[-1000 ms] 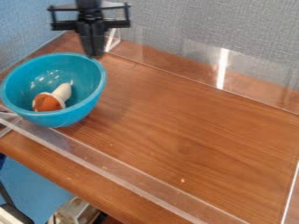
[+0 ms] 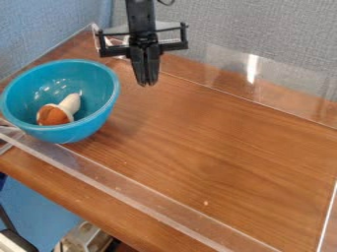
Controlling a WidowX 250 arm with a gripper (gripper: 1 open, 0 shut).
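A teal plastic bowl (image 2: 93,123) sits at the left of the wooden table. Inside it lies a toy with a round orange-brown part and a pale stem (image 2: 55,114). My black gripper (image 2: 146,81) hangs above the table behind and to the right of the bowl, shut, with nothing visible between its fingers.
Clear plastic walls edge the table at the back, right and front left, and grey textured panels rise behind. Most of the table right of the bowl is bare. Blue floor shows below the front-left edge.
My gripper has moved right and down, toward the camera, from higher at the back. The bowl and its contents look unchanged.
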